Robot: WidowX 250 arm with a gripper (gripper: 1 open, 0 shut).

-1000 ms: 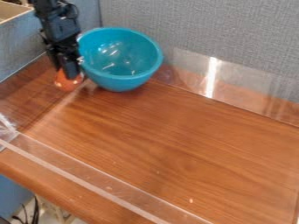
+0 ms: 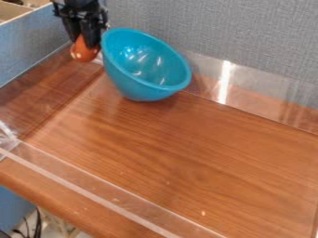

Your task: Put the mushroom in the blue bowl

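Note:
The orange-red mushroom (image 2: 84,50) hangs at the lower end of my black gripper (image 2: 84,39), near the back left corner. My gripper appears shut on it, though the fingertips are small and dark here. Just to the right is the blue bowl (image 2: 145,67), tipped over so that its opening faces up and to the right. The mushroom is outside the bowl, by its raised left rim; whether they touch I cannot tell.
A grey wall (image 2: 236,33) runs along the back, and a grey-blue side wall (image 2: 28,46) borders the left. The wooden table (image 2: 187,153) is bare in the middle and right. Clear plastic (image 2: 6,139) lies at the left edge.
My gripper and the mushroom have risen and shifted slightly right. The bowl, nearly upright before, has moved right and tilted, its left side lifting.

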